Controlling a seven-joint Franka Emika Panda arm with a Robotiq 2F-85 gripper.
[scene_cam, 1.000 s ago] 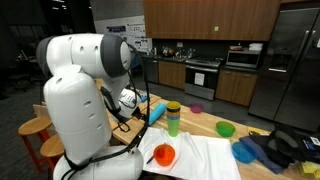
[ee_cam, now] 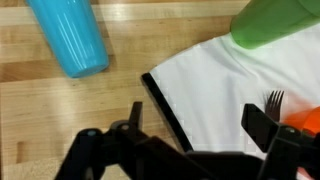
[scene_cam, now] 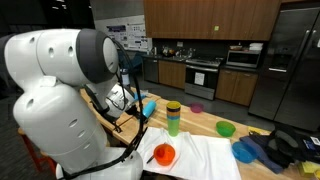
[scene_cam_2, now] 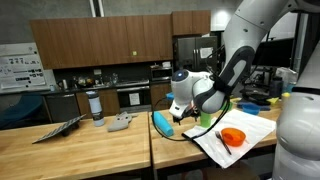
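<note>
In the wrist view my gripper stands open, its dark fingers wide apart with nothing held. A black border runs slanted along the left edge of the white cloth, and its near end runs down towards the gap between the fingers. To the upper left a blue cup lies on the wood. A green cup is at the upper right. On the cloth at the right are a dark fork and part of an orange bowl.
In exterior view 1, a green bowl, a pink dish and blue dishes are spread farther right. A grey object and a tall light grey canister stand on the table's left. Bare wood lies in front of them.
The white arm has swung towards the exterior view 1 camera and fills more of the left side, covering the stools. The blue cup has moved left; the other tabletop objects look unmoved.
</note>
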